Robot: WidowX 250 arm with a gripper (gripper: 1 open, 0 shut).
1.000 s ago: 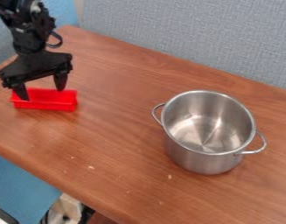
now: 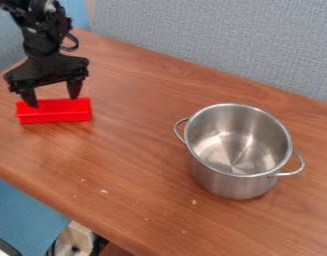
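Note:
My black gripper [image 2: 52,92] hangs at the left of the table, its two fingers spread and reaching down onto the red rectangular block [image 2: 54,114]. The block lies flat near the table's left edge. Whether the fingertips touch it I cannot tell. On the right stands an empty steel pot [image 2: 238,150] with two side handles.
The wooden table [image 2: 139,210] is bare between the block and the pot and toward the back. A grey textured wall [image 2: 219,40] runs behind it. Beyond the front-left edge lies a blue surface [image 2: 19,210] with some small objects below.
My gripper and the red block have both shifted slightly to the right over the last second. The pot has stayed where it was.

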